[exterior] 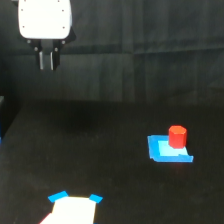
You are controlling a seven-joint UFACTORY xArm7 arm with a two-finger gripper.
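Observation:
A small red block (177, 136) stands on a white patch edged with blue tape (160, 158), on the right side of the dark table. My gripper (47, 61) hangs high at the upper left, below the white arm end, far from the red block. Its dark fingers point down and lie close together, with a narrow gap between them. I see no object under or at the fingertips.
Near the front edge lies a bright white sheet (73, 211), with blue tape at its upper corners, cut off by the frame. Dark curtains (150, 50) hang behind the table. Between the two taped spots the black tabletop (100, 150) is bare.

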